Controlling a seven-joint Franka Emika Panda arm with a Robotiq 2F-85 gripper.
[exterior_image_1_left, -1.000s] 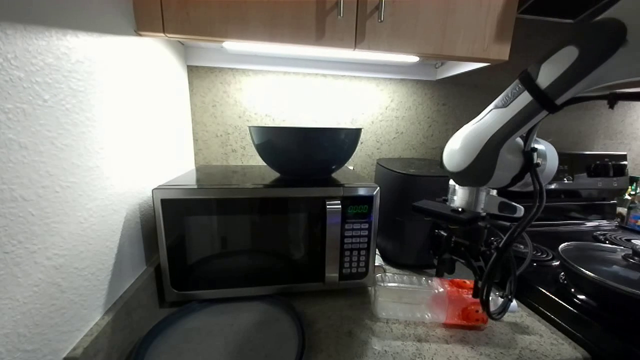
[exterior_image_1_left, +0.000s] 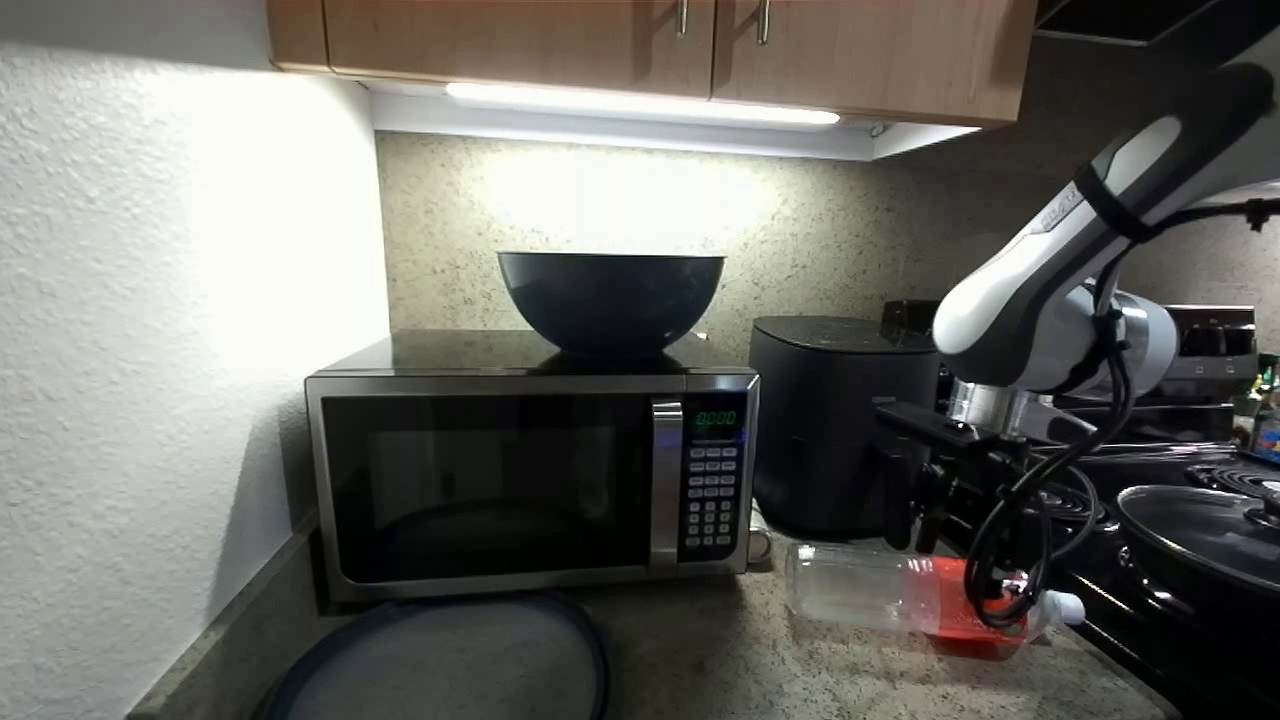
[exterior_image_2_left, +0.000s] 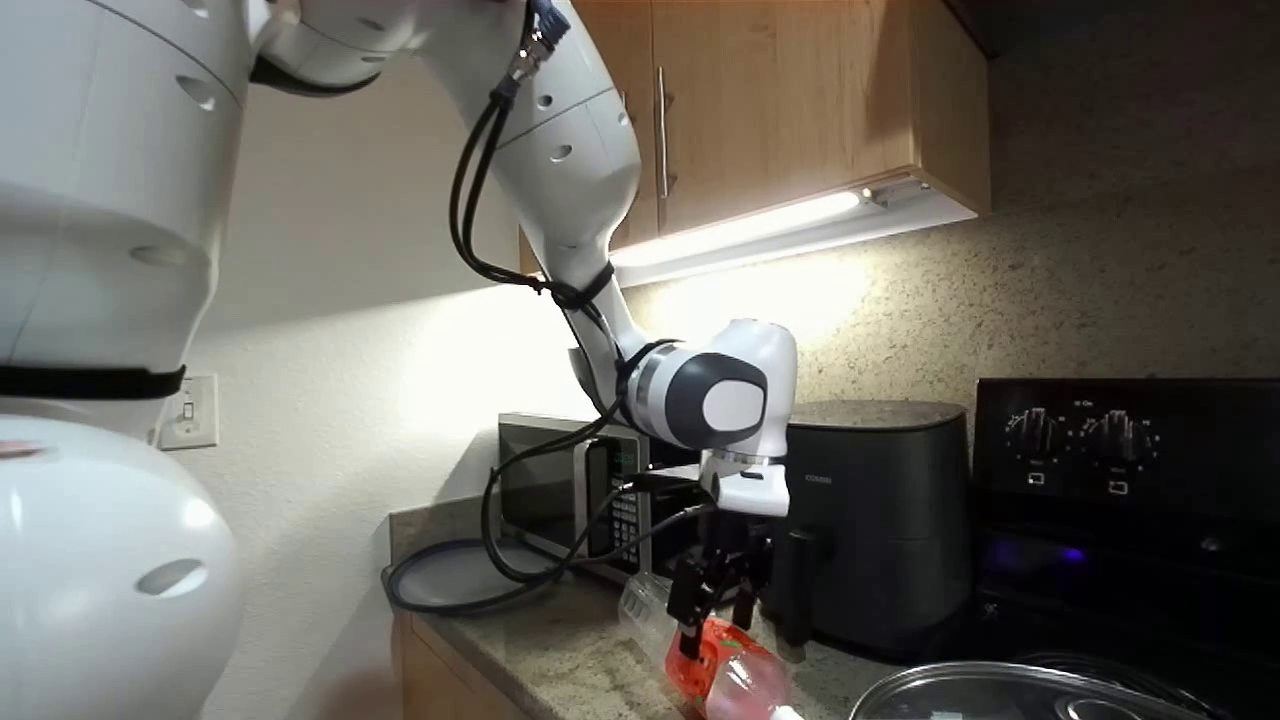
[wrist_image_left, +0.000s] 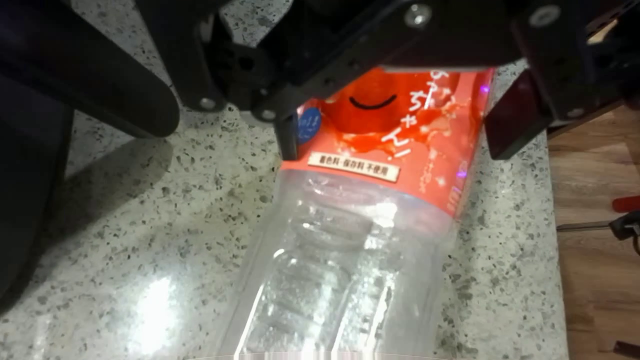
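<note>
A clear plastic bottle (exterior_image_1_left: 854, 588) with a red label and white cap (exterior_image_1_left: 1064, 608) lies on its side on the counter. In the wrist view the bottle (wrist_image_left: 342, 258) runs between the two fingers of my gripper, which is open. The left finger (wrist_image_left: 288, 137) stands close against the label's edge, and a gap separates the right finger (wrist_image_left: 513, 123) from the bottle. From the second exterior view, my gripper (exterior_image_2_left: 717, 618) reaches down over the red label (exterior_image_2_left: 705, 660). Cables hide part of the label in the first exterior view.
A microwave (exterior_image_1_left: 504, 480) carries a dark bowl (exterior_image_1_left: 612, 300). Beside it stands a black air fryer (exterior_image_1_left: 828, 420), close behind my gripper. A round lid-like disc (exterior_image_1_left: 444, 666) rests in front, and a lidded pan (exterior_image_1_left: 1200, 534) is on the stove at right.
The arm has shifted to the right, toward the stove. The bottle has slid the same way along the counter, its base now farther from the microwave.
</note>
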